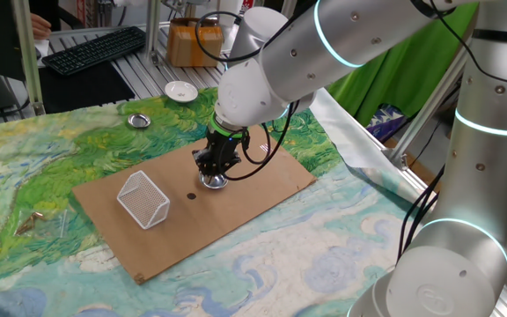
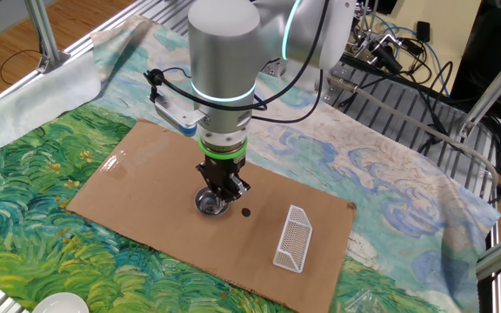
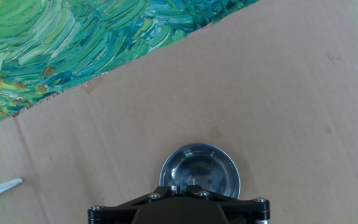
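My gripper [image 1: 213, 173] points down at a small shiny metal bowl [image 1: 211, 182] on the brown cardboard sheet. In exterior view 2 its tips [image 2: 222, 201] reach over one side of the bowl [image 2: 209, 203]. The wrist view shows the bowl [image 3: 205, 167] from above, its near side hidden behind the black gripper parts; its visible inside looks empty. Whether the fingers are apart, together or on the rim cannot be made out. A white mesh rack [image 1: 143, 201] and a dark round spot or disc [image 1: 191, 196] are on the same sheet.
A second small metal dish [image 1: 139, 121] and a white plate [image 1: 181, 92] lie beyond the cardboard [image 2: 137, 191]. A small clear bag [image 1: 42, 224] is on the painted cloth. Bare cardboard surrounds most of the bowl; the rack stands clear of it.
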